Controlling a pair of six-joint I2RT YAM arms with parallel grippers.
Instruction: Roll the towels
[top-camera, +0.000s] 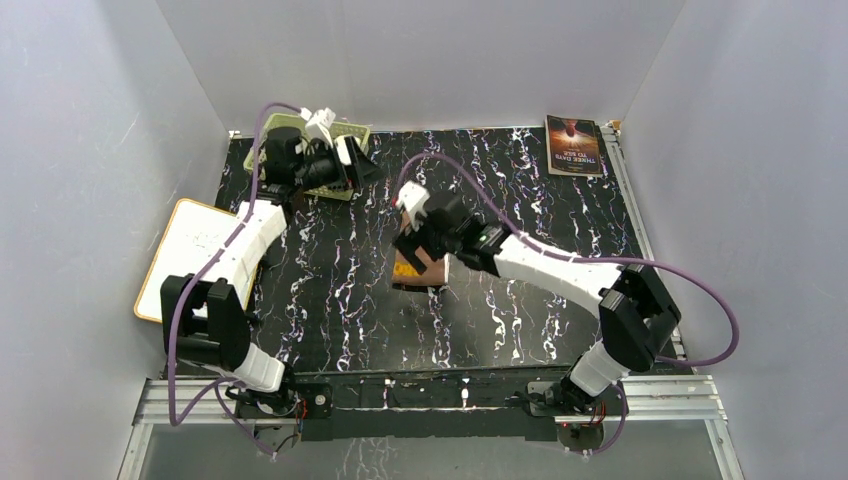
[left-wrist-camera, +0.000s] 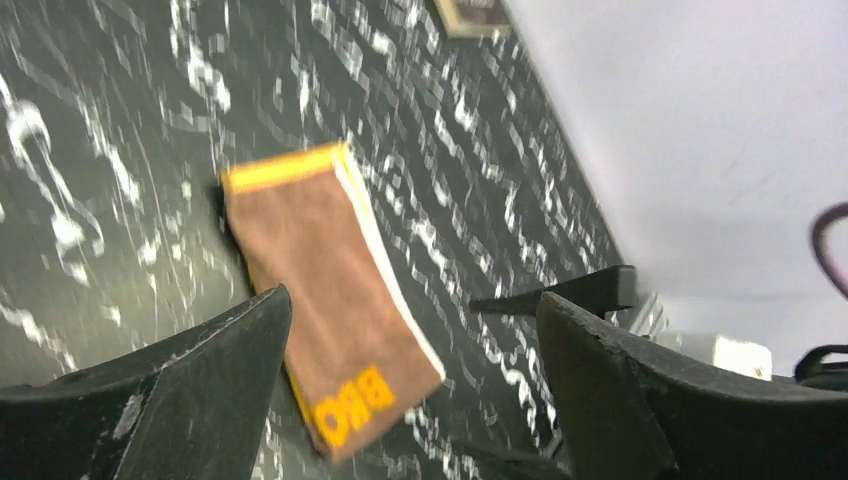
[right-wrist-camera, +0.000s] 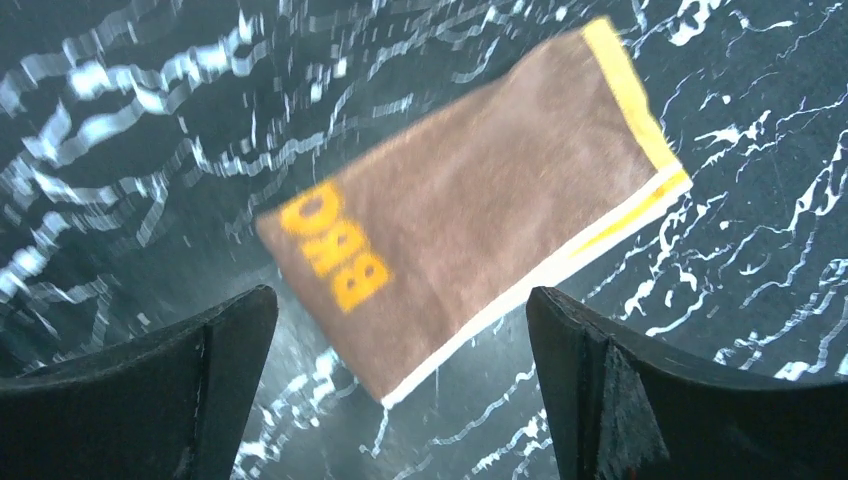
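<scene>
A brown towel with yellow edging and yellow lettering (top-camera: 430, 273) lies folded into a flat rectangle on the black marble-patterned table (top-camera: 500, 330); both wrist views show it whole (left-wrist-camera: 310, 280) (right-wrist-camera: 470, 210). My left gripper (top-camera: 355, 165) is open and raised over the basket's side at the back left, empty. My right gripper (top-camera: 410, 245) is open above the towel, partly hiding it in the top view, with nothing between its fingers.
A green basket (top-camera: 300, 122) stands at the back left, largely hidden by my left arm. A whiteboard (top-camera: 180, 260) lies at the left, a book (top-camera: 573, 150) at the back right. Grey walls bound the table.
</scene>
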